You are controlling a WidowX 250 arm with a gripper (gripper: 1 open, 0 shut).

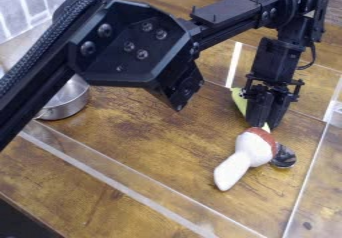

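Note:
My black gripper (pixel 267 112) points down at the right, its fingertips low over a small yellow-green item (pixel 241 100) that lies partly behind them. Just below the fingers lies a white object (pixel 237 165) with a reddish-brown top, beside a dark crumpled item (pixel 282 157). The fingers look close together; what is between them is hidden.
A metal bowl (pixel 64 106) sits at the left behind the arm. The wooden table (pixel 134 182) is marked with tape lines and is clear in the lower left and front.

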